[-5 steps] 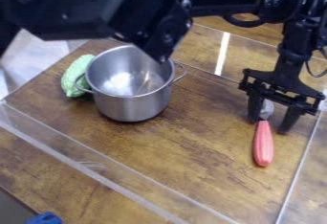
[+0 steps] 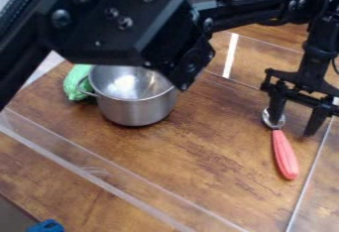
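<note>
A red-handled tool [image 2: 284,155] with a small metal head [image 2: 272,121] lies on the wooden table at right. The black gripper [image 2: 292,111] is over its head end, fingers low and apart; whether they touch the tool is unclear. A steel pot [image 2: 133,104] stands left of centre, partly hidden under the arm. Behind it lies a green corn-like item [image 2: 86,89].
Clear table [image 2: 159,167] fills the front middle. A blue object [image 2: 46,226] sits at the bottom-left edge. Tape strips cross the surface at left, right and back.
The gripper has shifted slightly right and up in view, its fingers now look wider apart, and more of the metal head shows. The red tool has shifted slightly.
</note>
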